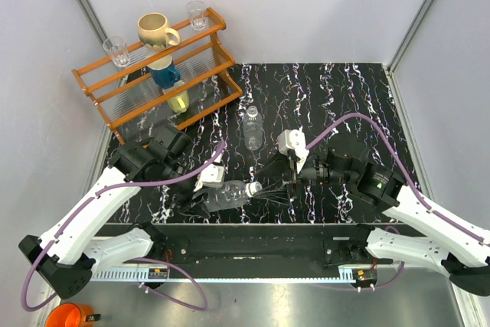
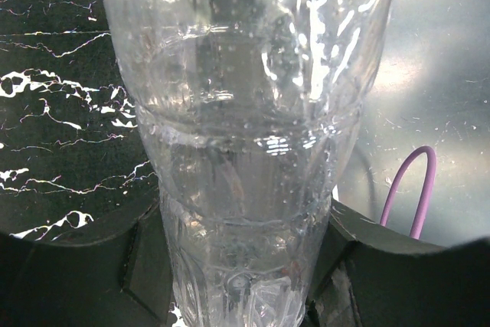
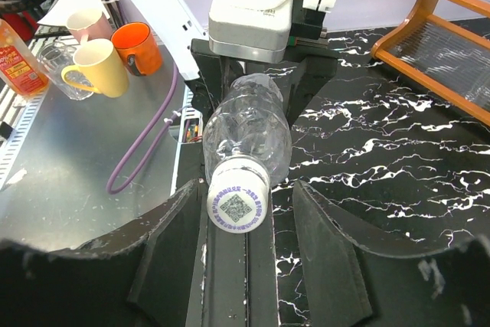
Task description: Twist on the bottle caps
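Observation:
A clear bottle (image 1: pixel 227 196) with a white cap (image 3: pixel 238 197) on its mouth is held lying above the counter, cap end to the right. My left gripper is shut on its body. In the right wrist view the cap faces me, standing between the fingers of my right gripper, which is open with gaps beside the cap; the left-hand gap is the narrower. A second clear bottle (image 1: pixel 253 128) is on the black marbled counter behind, with no cap visible on its neck.
A wooden rack (image 1: pixel 164 67) with mugs and glasses stands at the back left. Right of the second bottle, the counter (image 1: pixel 360 101) is bare toward the back. Orange and yellow mugs (image 3: pixel 102 67) sit on the metal surface off to one side.

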